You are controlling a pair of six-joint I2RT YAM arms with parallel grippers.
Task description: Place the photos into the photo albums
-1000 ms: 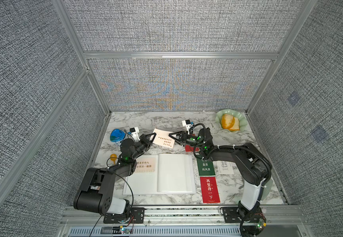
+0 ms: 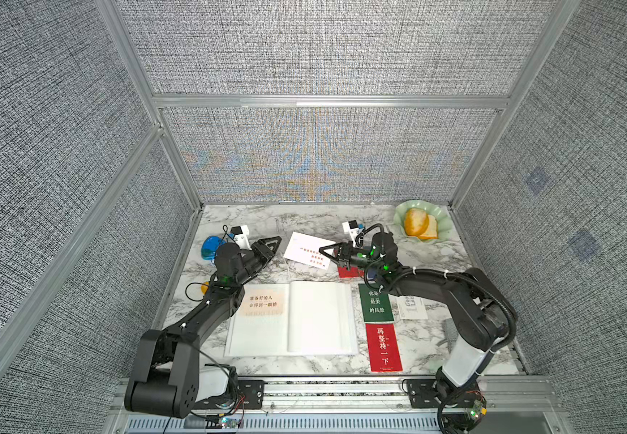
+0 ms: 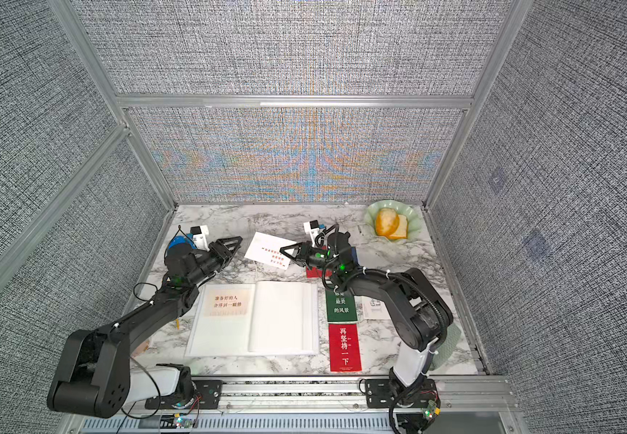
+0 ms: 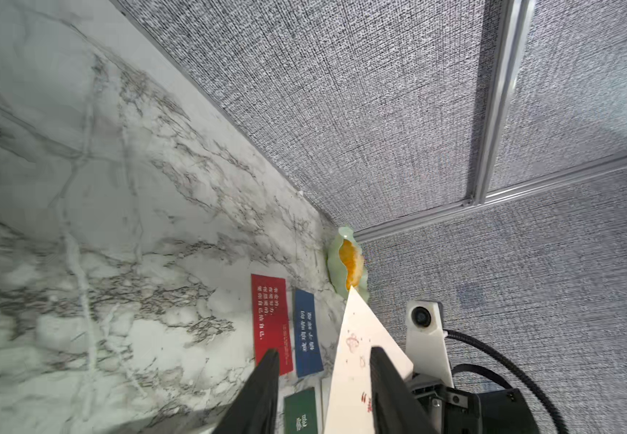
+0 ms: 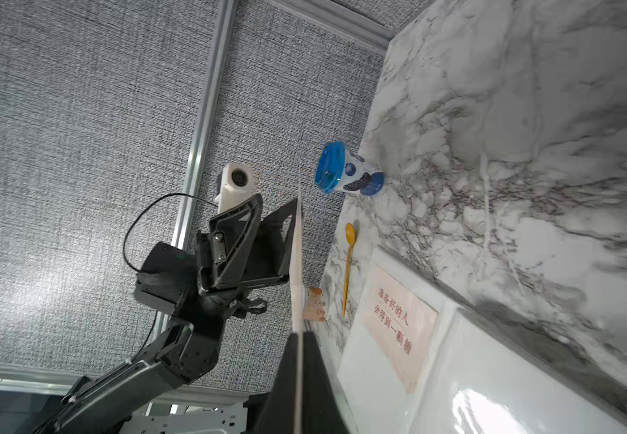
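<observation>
A white photo with small reddish print [image 2: 307, 249] hangs between the two arms above the back of the table. My right gripper is shut on its right-hand edge; the right wrist view shows the photo [image 5: 296, 267] nearly edge-on. To the left, my left gripper is open, fingers parted, and a gap separates it from the photo in the top left view. Below lies the open album [image 2: 320, 340]. Its left page carries a peach photo [image 2: 262, 302]; the right page looks blank.
Right of the album lie a green card [image 2: 377, 307], a red card [image 2: 384, 348] and a pale card [image 2: 412, 309]. Near the back are a second red card [image 4: 270, 318], a blue card [image 4: 306, 332], a bread bowl [image 2: 443, 217] and a blue-lidded jar [image 5: 349, 170].
Earlier the photo's left edge was at my left gripper's fingertips; now they are apart. The photo has shifted slightly right with my right gripper, while the left gripper has drawn back a little.
</observation>
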